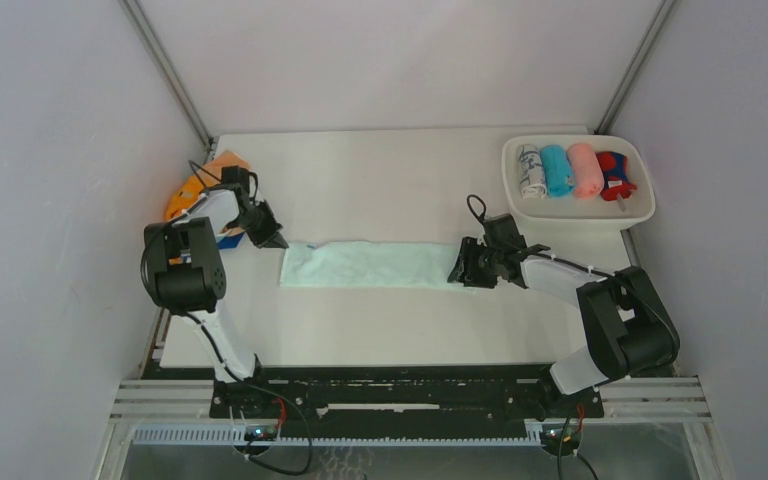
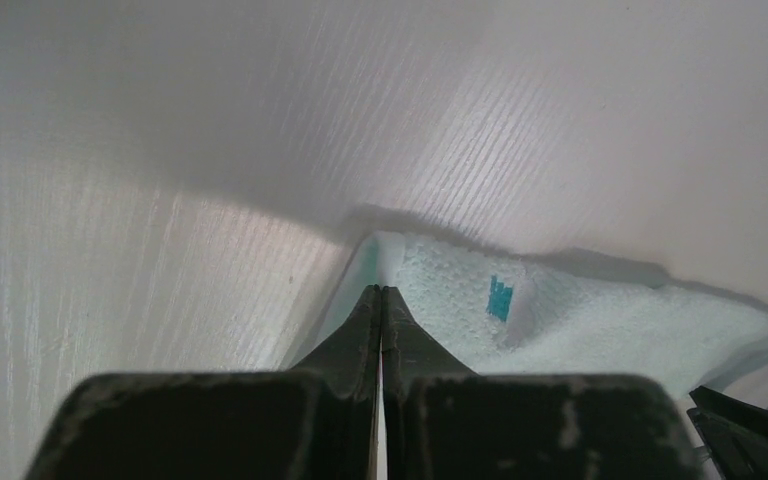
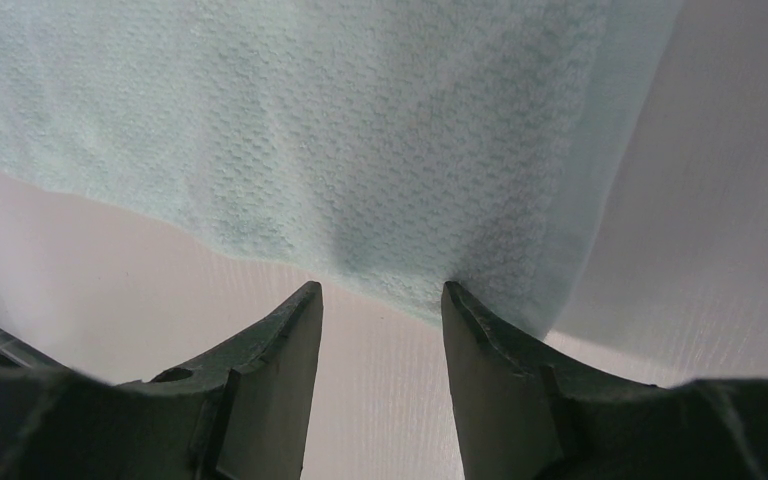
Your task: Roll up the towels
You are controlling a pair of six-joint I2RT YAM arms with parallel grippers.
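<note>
A pale mint towel (image 1: 375,265) lies folded into a long strip across the middle of the table. Its left end, with a small teal tag, shows in the left wrist view, where my left gripper is shut with its tips at the towel's corner (image 2: 390,250); no cloth shows between them. At the strip's right end, my right gripper (image 1: 457,275) stands open over the towel. In the right wrist view the right fingers (image 3: 295,340) are spread apart at the towel's near edge (image 3: 400,270), with one tip close to the cloth.
A white bin (image 1: 580,208) at the back right holds several rolled towels, among them a blue roll (image 1: 557,171) and a pink roll (image 1: 586,170). Orange and coloured cloths (image 1: 178,199) are heaped at the left edge. Table is clear in front of and behind the strip.
</note>
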